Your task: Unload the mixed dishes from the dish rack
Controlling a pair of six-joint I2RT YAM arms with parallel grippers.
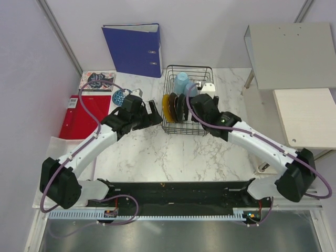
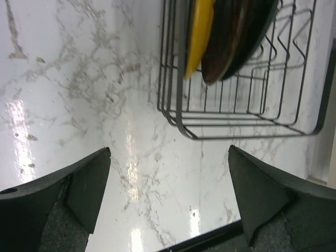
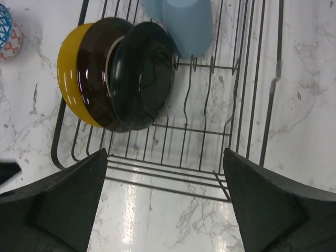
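A wire dish rack (image 1: 186,129) holds a yellow plate (image 3: 69,81), a brown plate (image 3: 89,73) and dark plates (image 3: 142,79) standing on edge, with light blue cups (image 3: 187,26) behind them. My left gripper is open at the rack's front-left corner, beside the yellow plate, nothing between its fingers. My right gripper hangs open over the right part of the rack, right of the plates, also empty.
A patterned blue dish (image 1: 118,96), red folder (image 1: 73,121) and upright blue binder (image 1: 131,47) lie left and behind. A raised white board (image 1: 304,118) stands at right. The front counter is clear.
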